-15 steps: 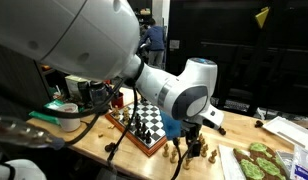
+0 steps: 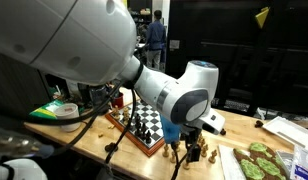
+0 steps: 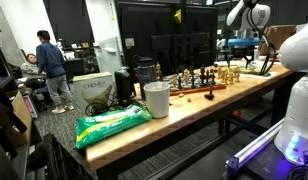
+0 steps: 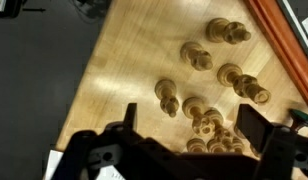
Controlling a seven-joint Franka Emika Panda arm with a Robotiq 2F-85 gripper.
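Note:
Pale wooden chess pieces stand on the table beside the board. In the wrist view a single piece [image 4: 167,97] is just above the space between the fingertips, with a taller piece [image 4: 199,115] to its right. Farther up are three more, among them one piece [image 4: 196,56] near the middle. My gripper is open above this group, its two dark fingers wide apart and nothing held. Exterior view 1 has the gripper [image 2: 192,143] low over the pieces, partly hidden behind its own housing. The chessboard [image 2: 148,113] lies left of it, with dark pieces along its near side.
A tray of green and brown patches [image 2: 256,165] lies to the right of the pieces, near a white box [image 2: 290,131]. In exterior view 2, a white tub [image 3: 156,100] and a green bag [image 3: 112,122] occupy the table's near end. The wrist view shows the table edge at left.
The dark-jointed arm section at the lower left of exterior view 1 has shifted down slightly. The gripper stays nearly in place, and the pieces show no clear movement.

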